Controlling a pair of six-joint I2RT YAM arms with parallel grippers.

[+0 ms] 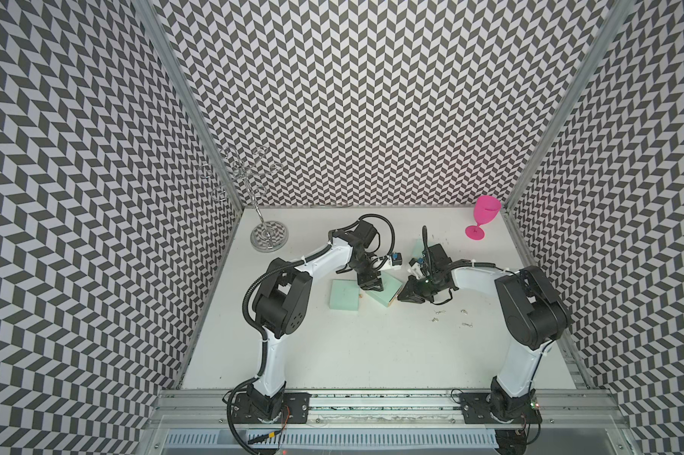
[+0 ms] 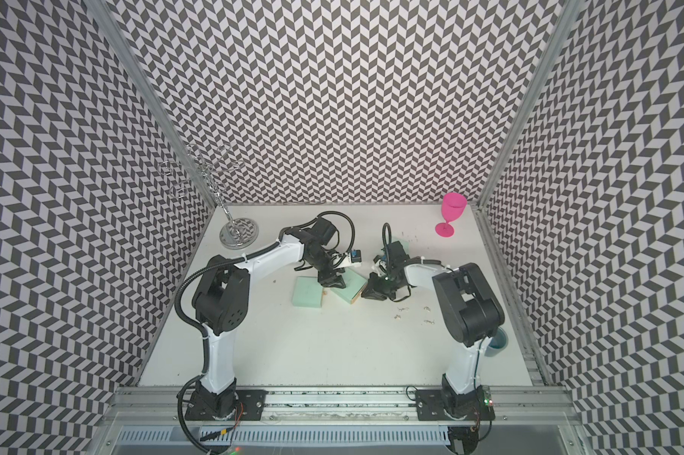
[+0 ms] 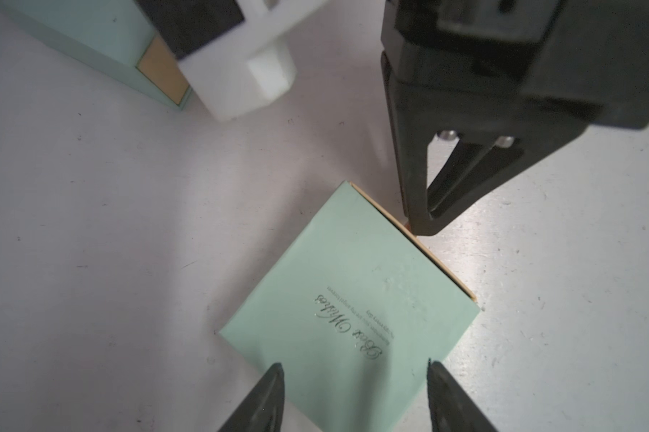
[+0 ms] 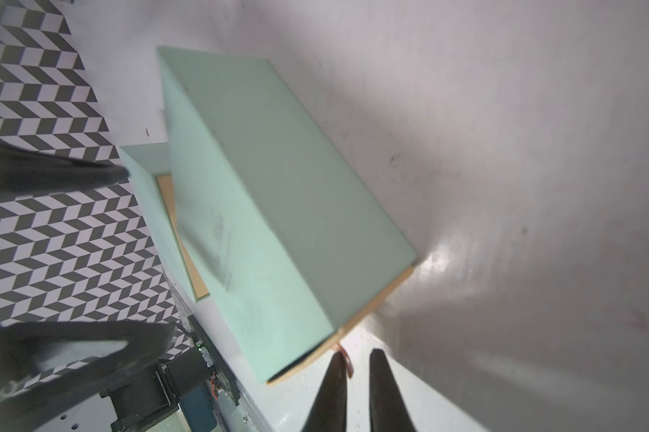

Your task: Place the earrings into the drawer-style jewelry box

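A mint-green drawer box [image 3: 353,302] lies turned on the table, its brown drawer edge showing on one side. My left gripper stands part open over the opposite side, one finger toward each side of the box. My right gripper is shut at the drawer side; a small brown pull tab [image 4: 345,361] sits by its fingertips. Whether the tab is pinched cannot be made out. Several tiny earrings [image 1: 467,324] lie on the table right of the boxes.
A second mint box [image 1: 345,294] lies just left; a third [image 2: 396,244] is partly hidden behind my right arm. A silver stand [image 1: 269,236] and pink goblet [image 1: 475,232] stand at the back. A blue cup [image 2: 496,342] is at right. The front table is clear.
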